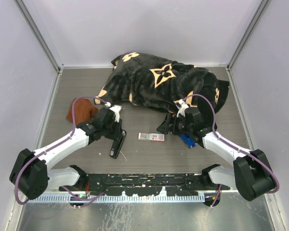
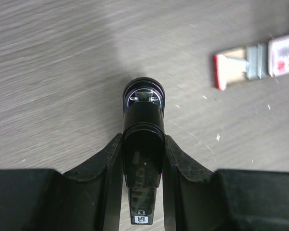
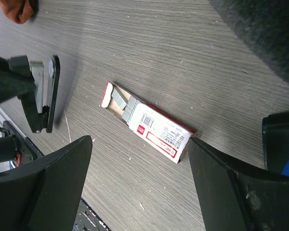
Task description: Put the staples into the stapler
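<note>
The black stapler [image 1: 116, 147] is gripped by my left gripper [image 1: 119, 133], left of centre in the top view. In the left wrist view the stapler [image 2: 143, 118] runs lengthwise between the pressed-in fingers [image 2: 111, 187]. To its right, flat on the table, lies the small staple box [image 1: 151, 137]. Its tray end is partly slid out, showing grey staples [image 3: 128, 108] in the right wrist view. My right gripper [image 1: 163, 129] stands open just above the box's right end, with nothing held. In its own view the box [image 3: 158, 131] appears between the spread fingers.
A dark patterned blanket [image 1: 168, 79] covers the back of the table. Under the right arm sits a blue object [image 1: 188, 140]. A brown cloth [image 1: 82, 110] lies at the left. Table in front of the staple box is clear.
</note>
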